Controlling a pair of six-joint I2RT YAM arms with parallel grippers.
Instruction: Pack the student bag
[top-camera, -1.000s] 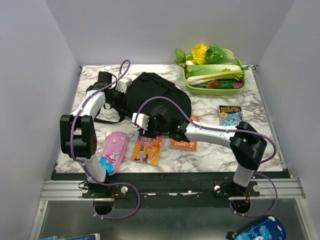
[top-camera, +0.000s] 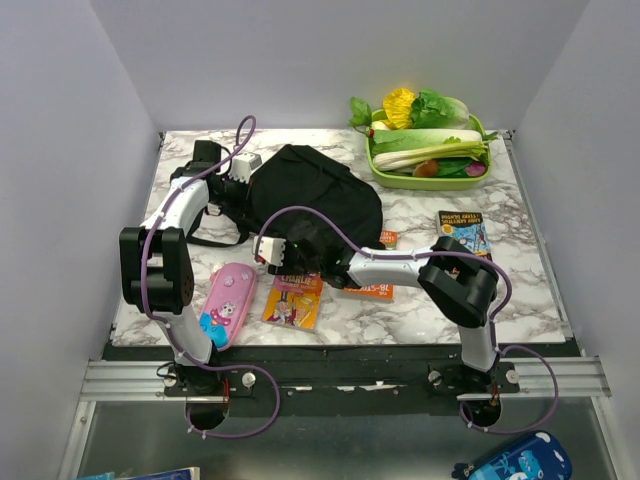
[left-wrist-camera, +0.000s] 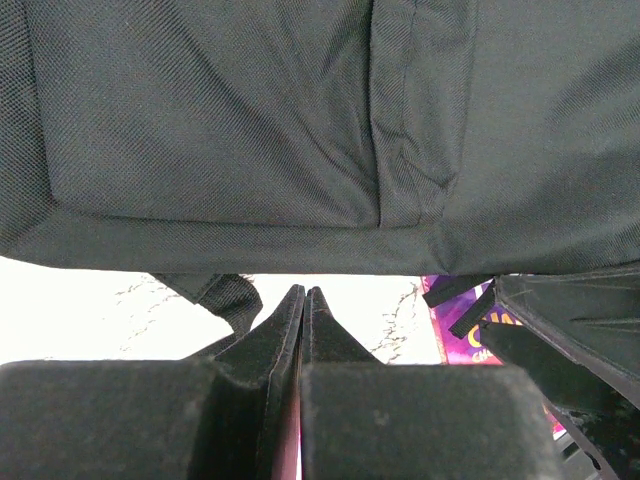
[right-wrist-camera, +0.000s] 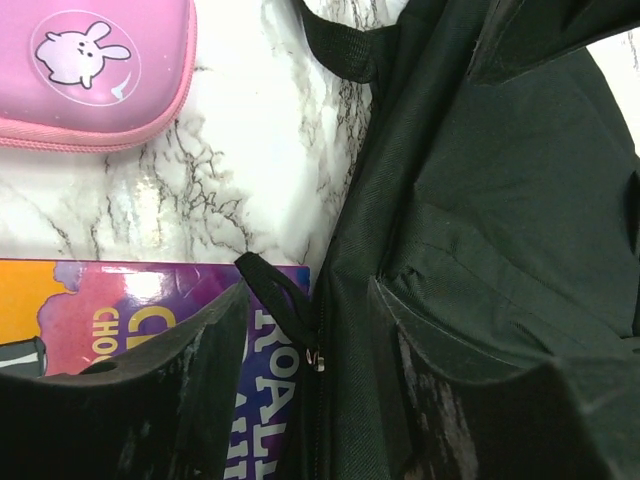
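The black backpack (top-camera: 310, 185) lies flat in the middle back of the table. My left gripper is shut at its left side, over the fabric edge, nothing visible between its fingers. My right gripper is part open over the bag's front edge, a zipper pull (right-wrist-camera: 270, 280) between its fingertips, whether gripped is unclear. The Charlie book (top-camera: 293, 305) lies in front of the bag, an orange book (top-camera: 372, 291) beside it, a blue comic (top-camera: 463, 232) at right, and the pink pencil case (top-camera: 232, 298) at front left.
A green basket of vegetables (top-camera: 430, 182) stands at back right. The marble table (top-camera: 450, 316) is clear at front right. A blue case (top-camera: 515, 460) lies below, beyond the front edge.
My right arm has shifted left, its elbow drawn in, with the gripper now at the bag's front edge over the Charlie book. The left arm has barely moved.
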